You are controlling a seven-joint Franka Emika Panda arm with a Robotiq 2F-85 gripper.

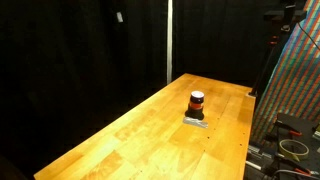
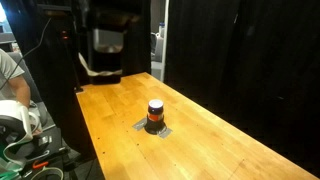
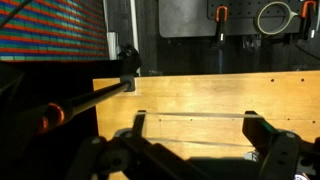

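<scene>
A dark jar with a white top and a red-orange band stands upright on the wooden table. Flat silvery pieces lie at its base; in exterior view 2 they show on both sides of the jar. My gripper is over the table with its fingers wide apart. Two thin pale strips run across between the fingertips; what they are I cannot tell. In exterior view 2 the gripper is a dark blur at upper left, apart from the jar.
Beyond the table's edge in the wrist view are a grey panel, orange-handled tools and a coiled cable. A black pole crosses at the left. Most of the tabletop is bare; dark curtains hang behind.
</scene>
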